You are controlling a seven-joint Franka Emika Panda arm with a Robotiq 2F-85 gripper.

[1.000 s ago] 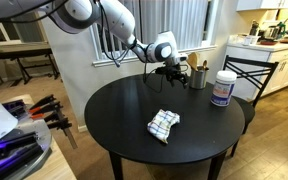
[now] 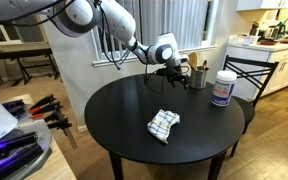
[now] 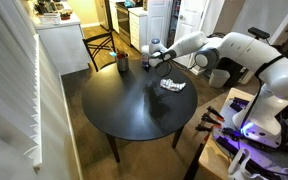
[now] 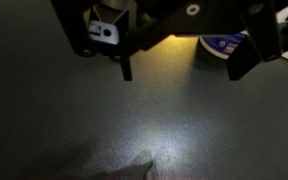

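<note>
My gripper [image 2: 174, 76] hangs low over the far side of the round black table [image 2: 114, 115], close to the utensil holder [image 2: 198, 76]. Its fingers stand apart in the wrist view, with bare dark tabletop between the fingers. A white tub with a blue label [image 2: 223, 90] stands upright at the table's right side, apart from the gripper. At the top of the wrist view, part of the blue-and-white tub [image 4: 224, 44] shows behind the right finger. On the near part of the table lies a crumpled, pale patterned cloth [image 2: 163, 124].
The holder [image 3: 122, 63] with utensils stands near the table's edge. A dark chair [image 2: 252, 72] is just beyond the table on the right. Much of the tabletop [image 3: 134, 105] is clear, especially its middle and left.
The gripper and the arm's end have shifted slightly to the right in exterior view 1, nearer the utensil holder. The tub and cloth have not moved.
</note>
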